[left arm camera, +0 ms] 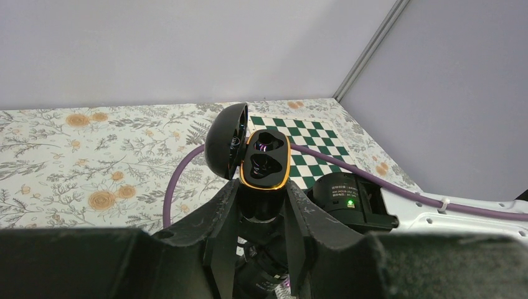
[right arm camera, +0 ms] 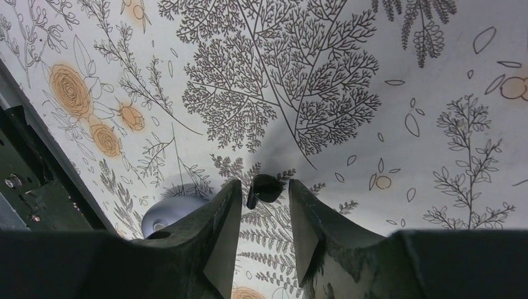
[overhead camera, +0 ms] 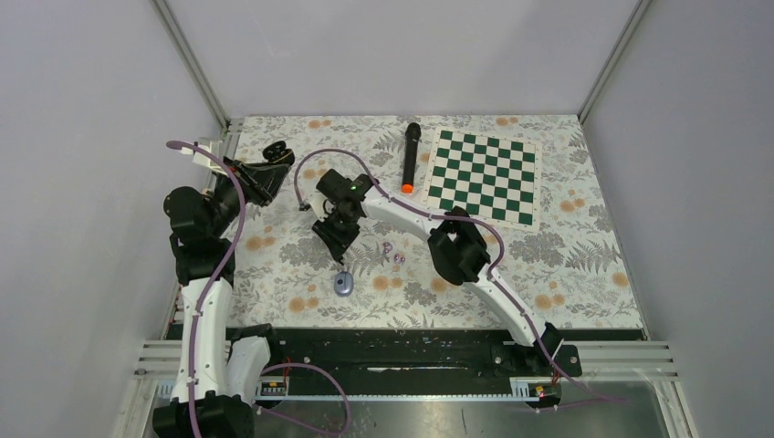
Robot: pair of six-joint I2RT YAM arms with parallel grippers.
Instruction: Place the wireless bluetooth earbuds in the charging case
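My left gripper is shut on the lower part of the black charging case (left arm camera: 265, 182), held up at the left of the top view. Its round lid (left arm camera: 222, 142) stands open, and two dark hollows show inside; whether either holds an earbud I cannot tell. A small black earbud (right arm camera: 267, 189) with a short stem lies on the patterned cloth. My right gripper points down over it, part open, one fingertip on either side with gaps showing. From the top view, the right gripper (overhead camera: 339, 259) nearly hides the earbud.
Close in front of the right gripper lies a silver-blue mouse-like device (overhead camera: 343, 284). Two small pinkish pieces (overhead camera: 399, 258) lie to its right. A black microphone (overhead camera: 412, 155) and a green chessboard (overhead camera: 485, 178) occupy the back. Cloth at the right is clear.
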